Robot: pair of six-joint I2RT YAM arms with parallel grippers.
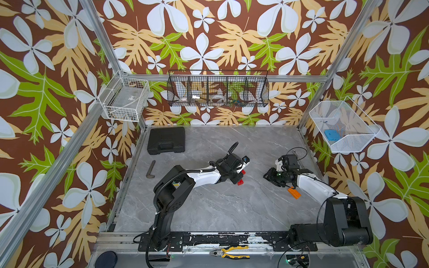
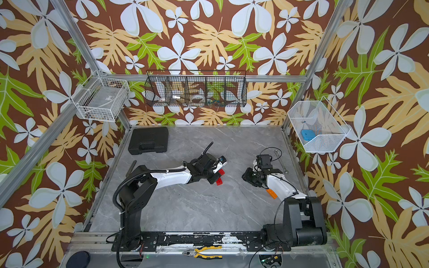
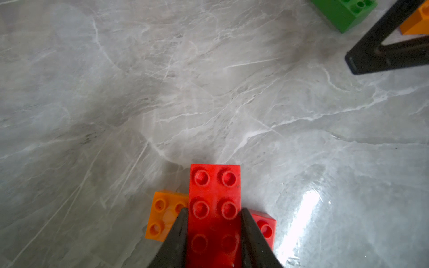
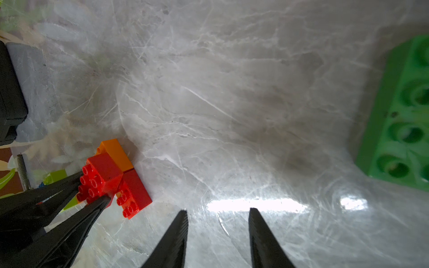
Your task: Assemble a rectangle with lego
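In the left wrist view a red brick [image 3: 214, 196] lies between my left gripper's [image 3: 214, 216] fingers, which sit close along both its sides; whether they press on it cannot be told. It lies over an orange brick [image 3: 163, 214] and a second red brick [image 3: 264, 227]. From the right wrist view, the upper red brick [image 4: 108, 167] crosses the line where the orange brick [image 4: 116, 154] and lower red brick [image 4: 136, 192] meet; full seating on them is unclear. My right gripper is open above bare table, nothing between its fingers. A green brick [image 4: 397, 125] stands to its right.
An orange brick [image 1: 294, 193] lies beneath the right arm. A black case [image 1: 166, 139] sits at the back left, with a dark tool [image 1: 151, 169] in front of it. The back middle of the table is clear.
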